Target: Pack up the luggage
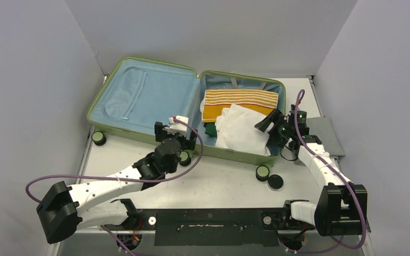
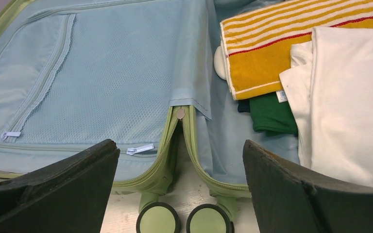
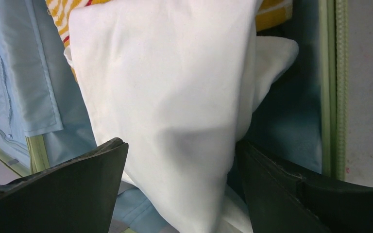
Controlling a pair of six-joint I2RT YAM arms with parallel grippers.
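Observation:
A green suitcase (image 1: 235, 154) with light blue lining lies open, its lid half (image 1: 165, 88) empty on the left. In the right half, a yellow striped towel (image 1: 240, 98) is at the back and a folded white cloth (image 1: 241, 130) lies in front, overlapping it. A dark green cloth (image 2: 272, 112) shows partly under the towel. My right gripper (image 1: 267, 121) is open over the white cloth's right side; in the right wrist view the cloth (image 3: 165, 97) spreads between and below the parted fingers. Above the suitcase's front edge near the hinge, my left gripper (image 1: 176, 136) is open and empty.
A grey folded item (image 1: 324, 136) lies on the table right of the suitcase, beside my right arm. Suitcase wheels (image 1: 262, 172) stick out at the front. The white table (image 1: 213, 186) in front is clear, with walls around.

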